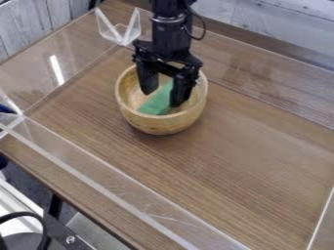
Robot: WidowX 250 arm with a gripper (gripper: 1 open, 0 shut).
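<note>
A black robot gripper point(166, 78) reaches down from the top centre into a wooden bowl point(156, 123), its fingers open on either side over a green object point(160, 98) lying in the bowl. Whether the fingertips touch the green object is hard to tell.
A clear plastic container point(117, 27) stands at the upper left of the wooden table. Black parts and cables point(33, 229) are at the lower left edge. The right and front of the table are clear.
</note>
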